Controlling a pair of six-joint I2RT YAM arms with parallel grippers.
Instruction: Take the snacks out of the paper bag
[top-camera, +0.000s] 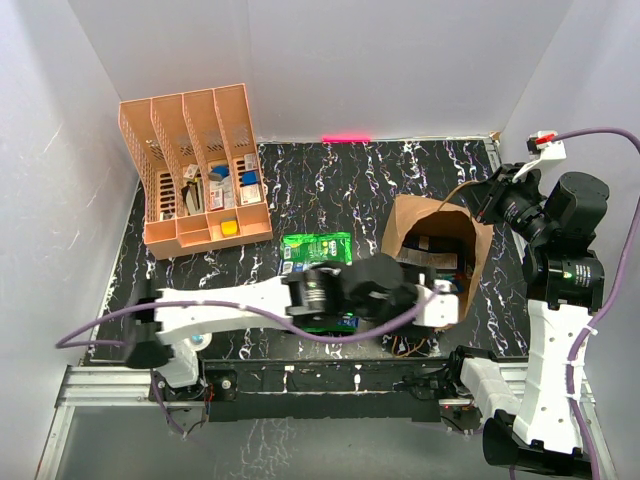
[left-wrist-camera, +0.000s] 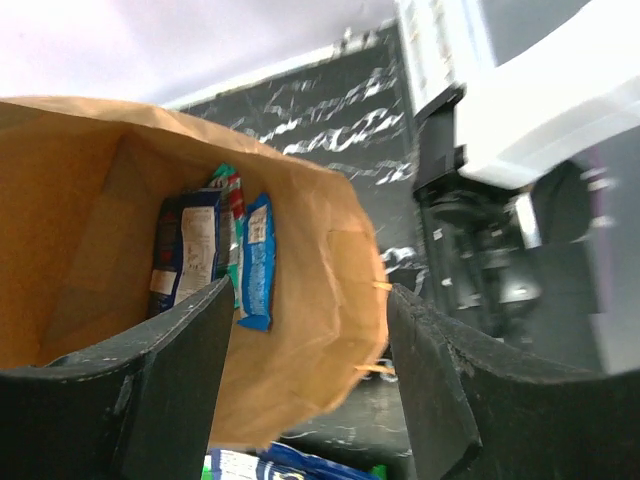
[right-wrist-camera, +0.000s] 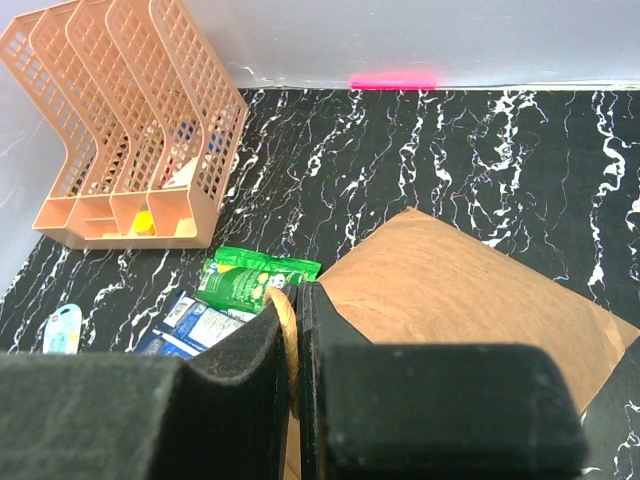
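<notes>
The brown paper bag (top-camera: 404, 216) lies with its mouth toward the front, at the right of the table. Inside it, the left wrist view shows a blue snack packet (left-wrist-camera: 259, 262), a red and green one (left-wrist-camera: 236, 215) and a dark packet with a white label (left-wrist-camera: 198, 245). My left gripper is open in front of the bag's mouth, nothing between its fingers. My right gripper is shut on the twisted paper handle (right-wrist-camera: 285, 325) at the bag's upper edge. Green (top-camera: 318, 248) and blue (right-wrist-camera: 188, 327) snack packets lie left of the bag, partly under my left arm.
An orange divided rack (top-camera: 195, 165) holding small boxes stands at the back left. A pale blue-and-white object (right-wrist-camera: 62, 328) lies at the left front. The dark marbled table (top-camera: 330, 190) has snack packets on it between rack and bag.
</notes>
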